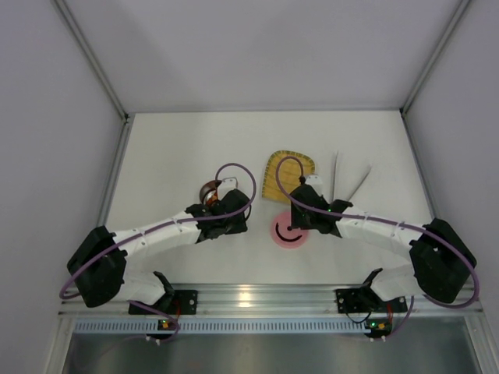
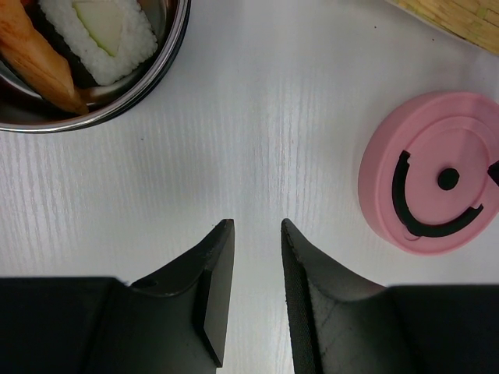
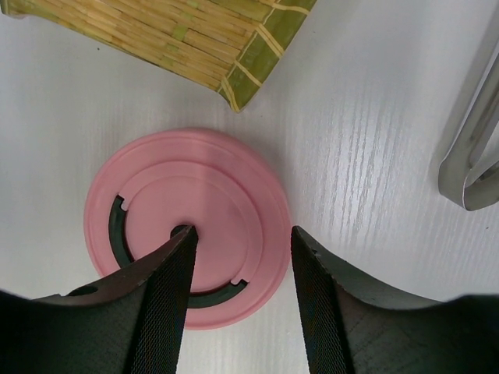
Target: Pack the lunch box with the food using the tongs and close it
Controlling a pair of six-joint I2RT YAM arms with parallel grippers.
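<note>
The round pink lid [image 1: 289, 236] with a black smile lies flat on the table between my two arms. My right gripper is open above the lid's right side, its left finger overlapping the lid in the right wrist view. My left gripper stands partly open over bare table, left of the lid, nothing between its fingers. Up and left of it is the round metal lunch box [image 2: 173, 58], lidless, holding a rice piece [image 2: 125, 47] and an orange-brown piece of food [image 2: 35, 62]. The left arm partly covers this box in the top view.
Behind the lid lies a yellow-green woven bamboo tray [image 1: 281, 175], empty where visible. Metal tongs [image 1: 335, 175] lie spread to its right, their bend [image 3: 460, 183] near the right gripper. The table's back [image 1: 257, 132] is clear.
</note>
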